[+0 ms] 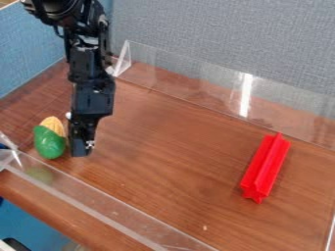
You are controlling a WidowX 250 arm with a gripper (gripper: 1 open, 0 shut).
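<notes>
My black gripper (pixel 81 147) hangs low at the left of the wooden tray, shut, with nothing visible between its fingers. Just left of it sits a round object, green (pixel 50 143) toward the front and yellow (pixel 53 125) behind, apart from or barely beside the fingers.
A red ribbed block (pixel 265 167) lies on the right of the wooden floor (pixel 170 167). Clear plastic walls (pixel 118 212) edge the tray at front and back. The middle of the floor is clear.
</notes>
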